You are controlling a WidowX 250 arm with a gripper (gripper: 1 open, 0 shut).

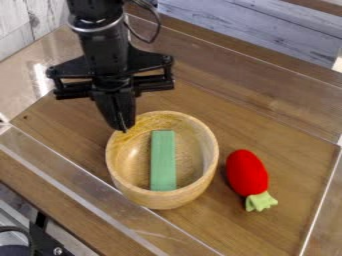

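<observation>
A dark robot gripper (120, 112) hangs from the top of the camera view over the back left rim of a wooden bowl (203, 176). Its narrow fingers point down and look shut, with nothing visible between them. Inside the bowl lies a green rectangular bar (163, 160), lengthwise front to back. To the right of the bowl, a red vegetable with a light green leafy end (247, 172) lies on the table.
The wooden table (247, 100) is otherwise clear behind and to the right of the bowl. A clear raised edge runs along its left and front left, and pale plank walls (267, 30) stand at the back.
</observation>
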